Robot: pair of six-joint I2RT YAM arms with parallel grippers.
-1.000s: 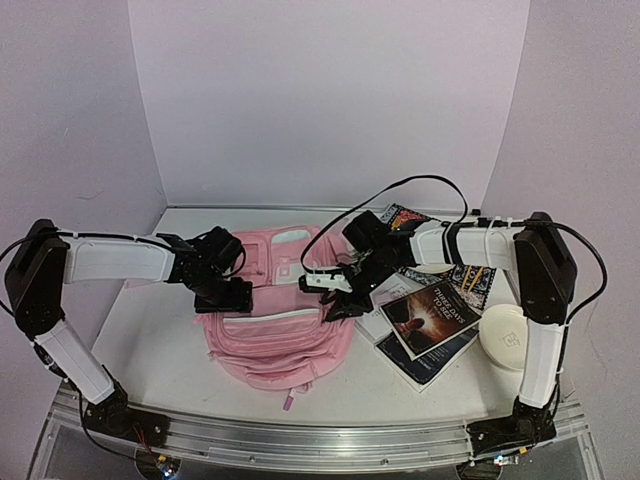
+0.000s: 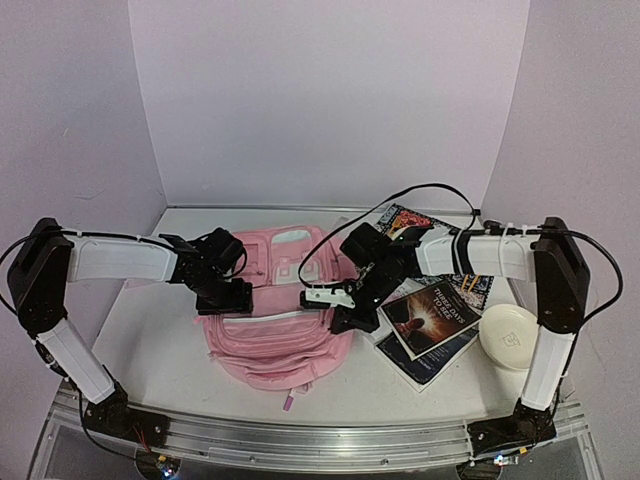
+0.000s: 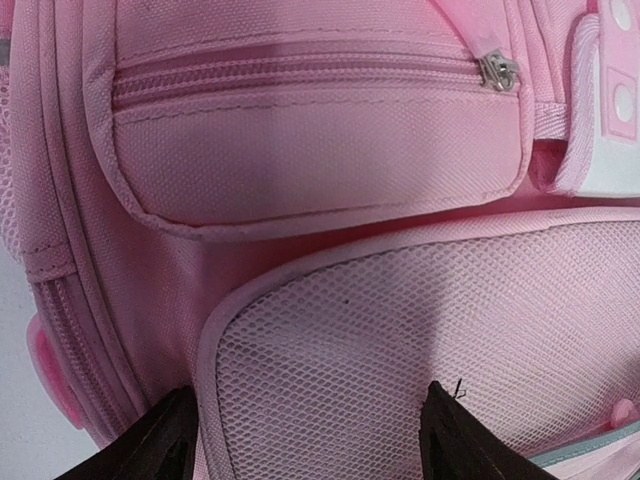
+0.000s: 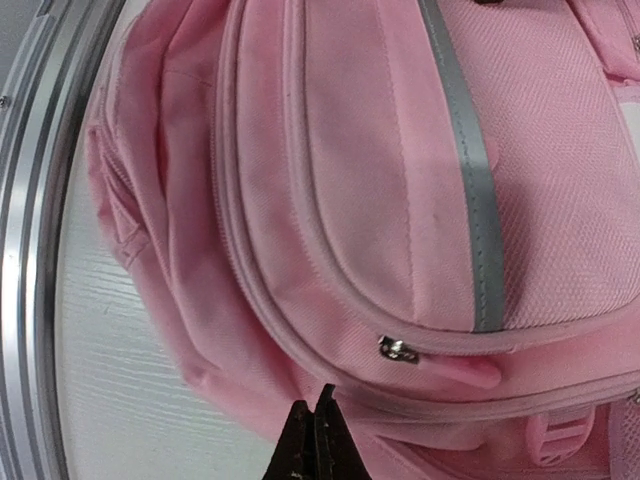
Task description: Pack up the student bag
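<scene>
The pink backpack [image 2: 275, 355] lies on the table with its grey-striped front toward the near side. My left gripper is open over the bag's left part, its fingers spread above the mesh pocket [image 3: 330, 330] and nothing seen between them. My right gripper is shut at the bag's right edge, its fingertips together and nothing visible between. In the right wrist view a metal zipper slider with a pink pull [image 4: 460, 370] lies on the bag's curved seam, apart from those fingertips. Whether the fingers touch the fabric is unclear.
Right of the bag lie a "Three Days to See" book [image 2: 432, 318], a dark blue book [image 2: 425, 368] under it and a patterned one [image 2: 400, 217] behind. A round cream item [image 2: 508, 337] sits at the far right. The front left table is bare.
My right gripper has shifted a little to the right and toward the front edge. The left arm and the bag look unchanged.
</scene>
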